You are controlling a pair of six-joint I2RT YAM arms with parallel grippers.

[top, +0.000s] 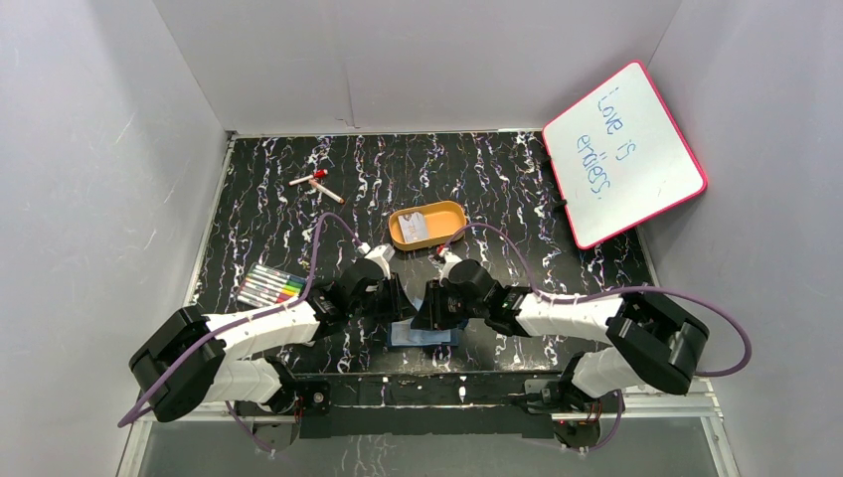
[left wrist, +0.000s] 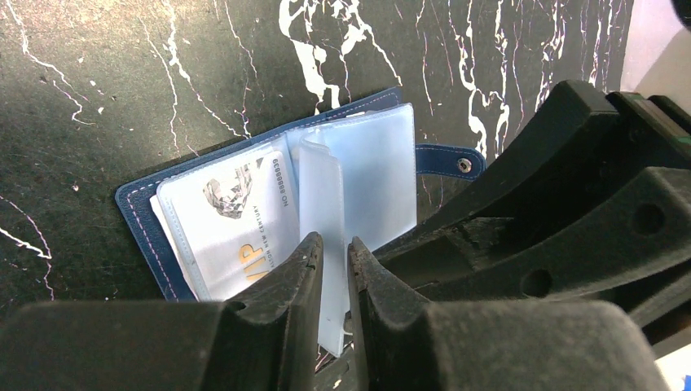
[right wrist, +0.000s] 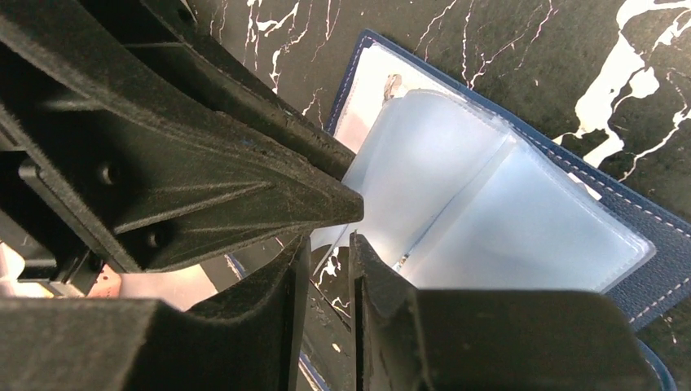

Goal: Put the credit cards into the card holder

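Note:
The blue card holder (left wrist: pixel 145 208) lies open at the front middle of the table. A printed white card (left wrist: pixel 240 216) sits in its left pocket in the left wrist view. My left gripper is shut on a clear sleeve page (left wrist: pixel 324 195) that stands raised between the two halves. From the right, my right gripper reaches in, open, its fingertips close to the free edge of that page. Beside the raised page, the other clear sleeve (right wrist: pixel 530 216) lies flat and looks empty. In the top view both grippers partly hide the holder.
An orange tray (top: pixel 452 223) with a pale card (top: pixel 413 228) in it stands behind the grippers. Colored markers (top: pixel 270 286) lie by the left arm, two loose pens (top: pixel 326 191) farther back. The whiteboard (top: pixel 621 154) leans at the back right.

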